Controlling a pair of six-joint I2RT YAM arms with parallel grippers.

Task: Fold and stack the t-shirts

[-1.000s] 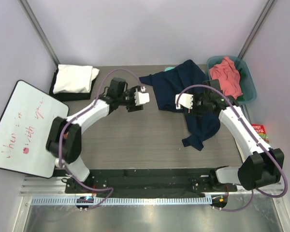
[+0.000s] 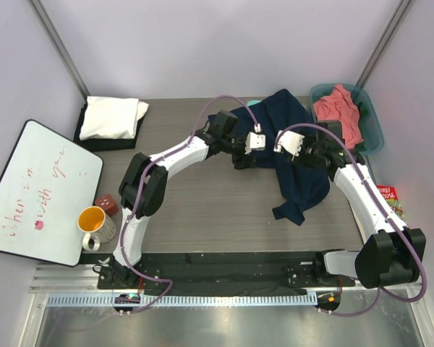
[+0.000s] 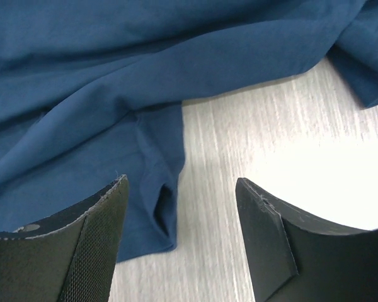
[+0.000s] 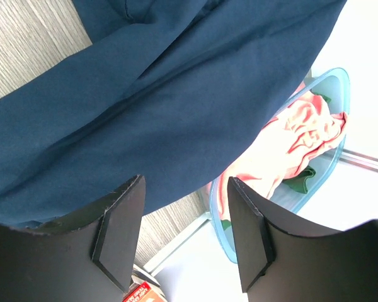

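Observation:
A dark navy t-shirt [image 2: 300, 186] lies crumpled and spread across the back right of the table. Over its left part hovers my left gripper [image 2: 246, 160]; in the left wrist view a hem corner of the navy cloth [image 3: 157, 189] shows between and beyond its open fingers. My right gripper [image 2: 283, 153] hangs above the shirt's middle, open, with smooth navy cloth [image 4: 170, 132] below its fingers [image 4: 123, 220]. Neither gripper holds cloth. At the back left, white folded cloth [image 2: 112, 118] rests on a black tray [image 2: 105, 145].
A teal basket [image 2: 374, 130] with a salmon shirt [image 2: 338, 116] stands at the back right, close to the navy cloth. Along the left are a whiteboard [image 2: 40, 191], a mug [image 2: 92, 237] and a brown block [image 2: 107, 204]. The table's front middle is bare.
My left arm has swung right and a little lower in the top view, from bare table to over the navy shirt. The right gripper has shifted slightly right. The shirt lies as before.

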